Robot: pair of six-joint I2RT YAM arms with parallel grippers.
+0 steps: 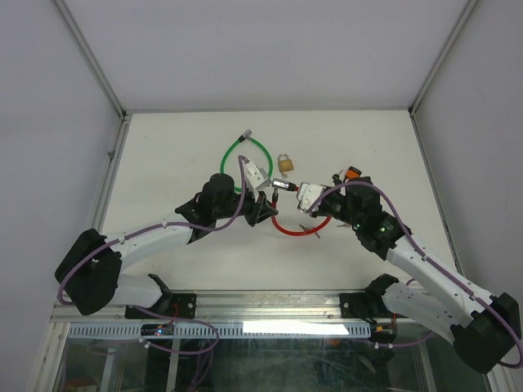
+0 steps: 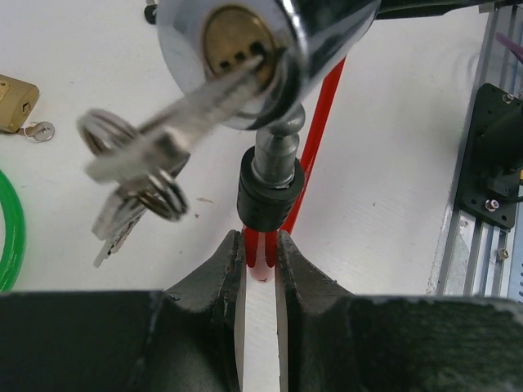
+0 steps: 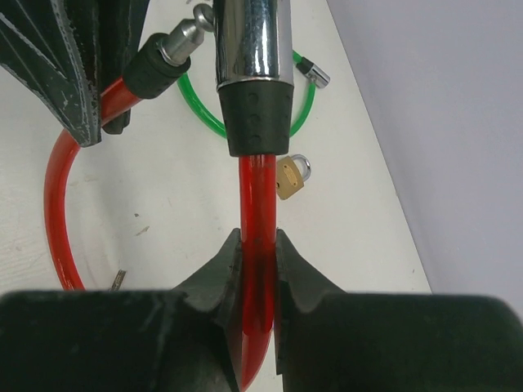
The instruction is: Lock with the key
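The red cable lock's silver head hangs above the table between both arms. In the left wrist view, a key stands in its keyhole. My right gripper is part open around the red cable just behind the head's black collar. The cable's other end, a metal pin with a black collar, is held by my left gripper, shut on the red cable below that collar. The pin's tip is close beside the head; whether it sits in the side hole, I cannot tell. The key is hidden in the right wrist view.
A green cable lock lies behind my left gripper. A brass padlock is at the back centre, with a small key by it in the left wrist view. An orange object is partly behind the right arm. The table's far right is clear.
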